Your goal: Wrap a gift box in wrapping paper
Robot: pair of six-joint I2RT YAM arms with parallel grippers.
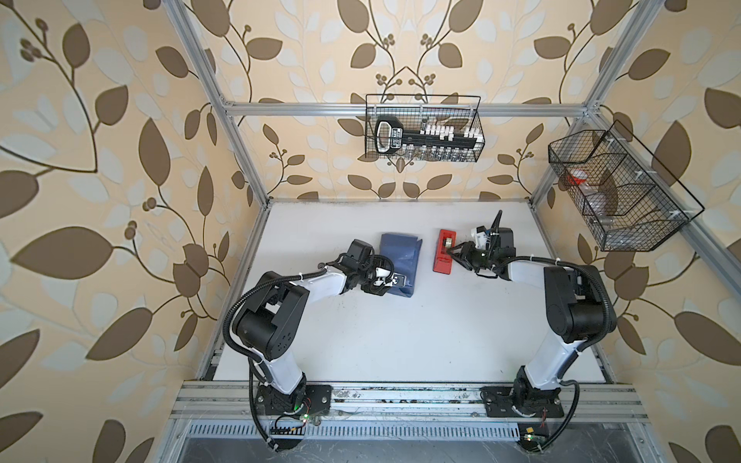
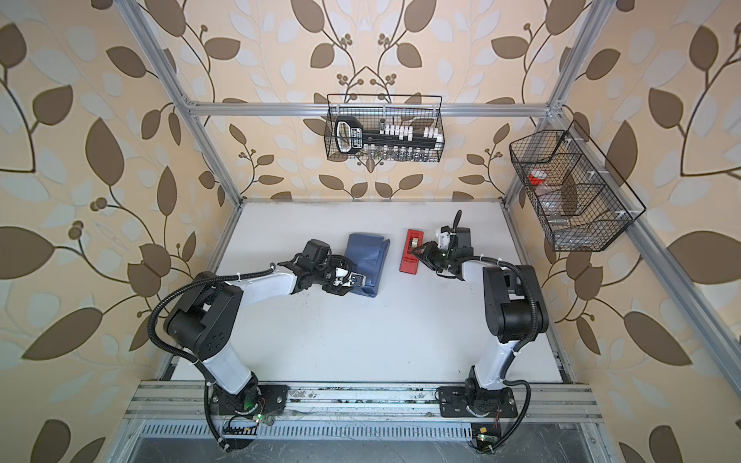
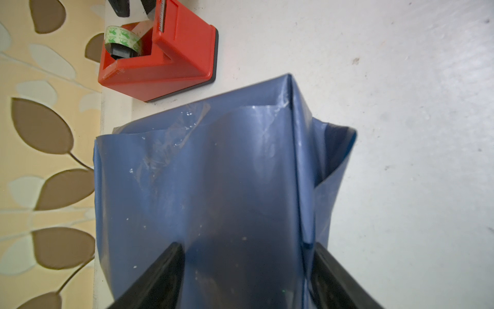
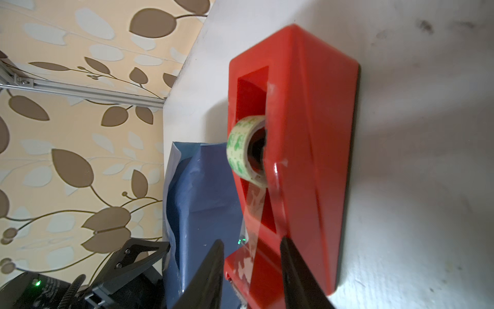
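Note:
The gift box in blue wrapping paper [image 1: 400, 250] lies near the table's middle, a loose fold [image 3: 334, 149] sticking out from its side. My left gripper is over its near end with fingers apart, one over the paper's broad face and the other by the folded edge; contact cannot be told. Right of the box stands the red tape dispenser [image 4: 319, 128], bearing a green-and-white tape roll [image 4: 239, 146]. A clear strip of tape [image 4: 252, 231] runs from the roll toward the cutting end. My right gripper stands open at that end.
Wire baskets hang on the back wall [image 1: 422, 98] and on the right wall [image 1: 617, 204], above the table. The front of the white table [image 1: 417, 339] is clear. Only a narrow gap separates the box and the dispenser.

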